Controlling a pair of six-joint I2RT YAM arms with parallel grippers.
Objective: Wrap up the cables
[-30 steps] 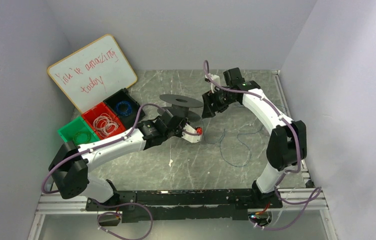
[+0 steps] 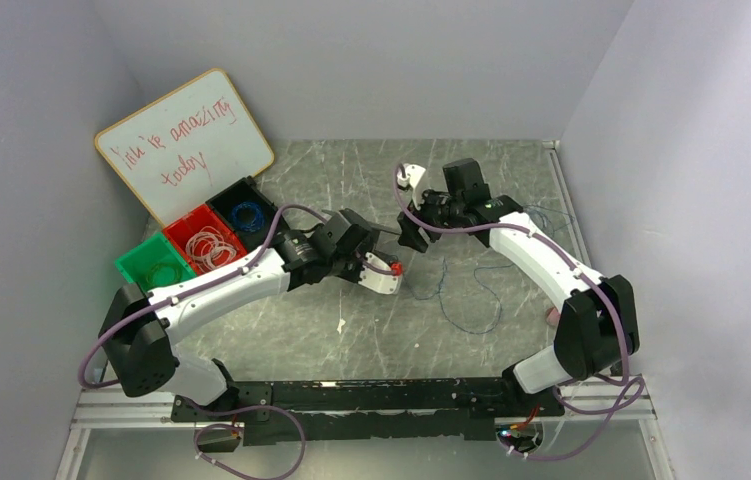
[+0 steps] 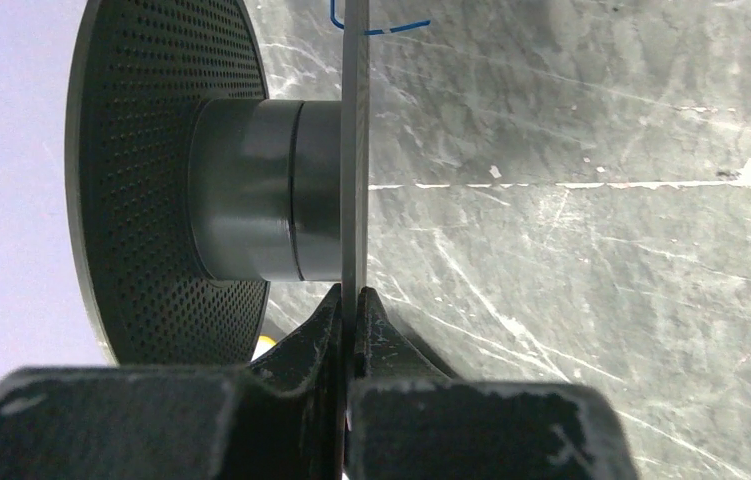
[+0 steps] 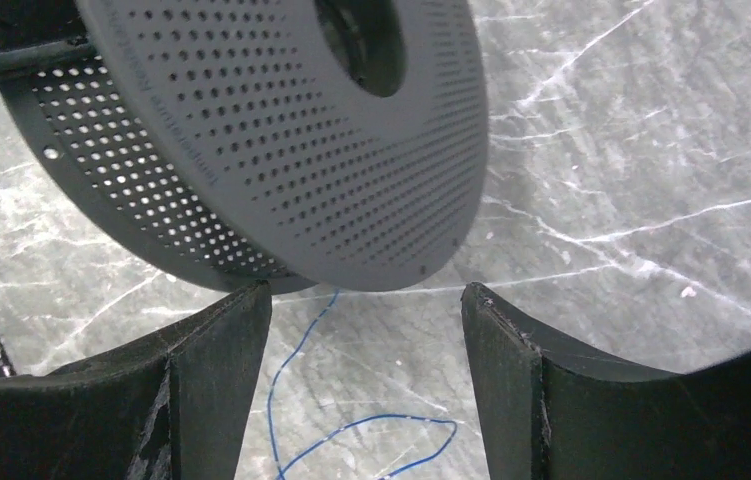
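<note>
The dark perforated spool (image 4: 351,180) is tilted in the air. In the left wrist view one flange of it (image 3: 355,150) stands edge-on between the fingertips of my left gripper, which is shut on it. From above, the arms hide most of the spool. My right gripper is part open close to the spool, its fingers (image 4: 221,345) apart with the flange's lower edge beyond them. A thin blue cable (image 2: 472,332) lies loosely on the table, and in the right wrist view it runs from below the spool (image 4: 273,400).
At the left stand the green (image 2: 136,262), red (image 2: 179,228) and black (image 2: 273,212) bins with coiled cables inside. A whiteboard (image 2: 186,180) leans behind them. The table's front middle (image 2: 351,350) is clear.
The spool has tipped from nearly level to a steep tilt, hiding its top flange from above. My right gripper has come frontward and leftward toward it. The left arm has shifted only slightly.
</note>
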